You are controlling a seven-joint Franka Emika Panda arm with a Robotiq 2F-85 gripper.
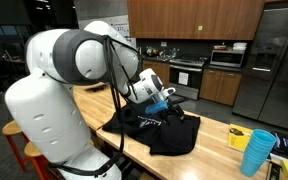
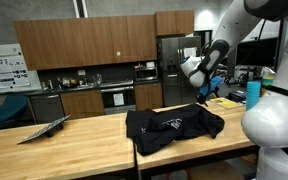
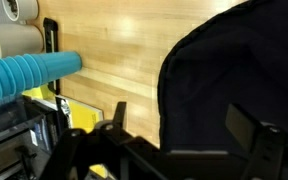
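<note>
A black cloth, possibly a garment (image 1: 174, 138) lies spread and creased over the wooden table. In the second exterior view, the black cloth (image 2: 169, 128) reaches towards the table's front edge. My gripper (image 1: 174, 112) is over the cloth, pointing down from the white arm. The wrist view has the gripper open, its dark fingers spread apart along the lower edge. Beneath them runs one edge of the black cloth (image 3: 209, 90), with bare wood to its left. Nothing shows held between the fingers.
Blue stacked cups (image 1: 257, 152) stand at the table's right side. Close by are a yellow item (image 1: 240, 136) and other clutter. Bare wood (image 1: 206, 160) lies between the cloth and the cups. In the wrist view, rolls (image 3: 14, 38) lie beyond the cups.
</note>
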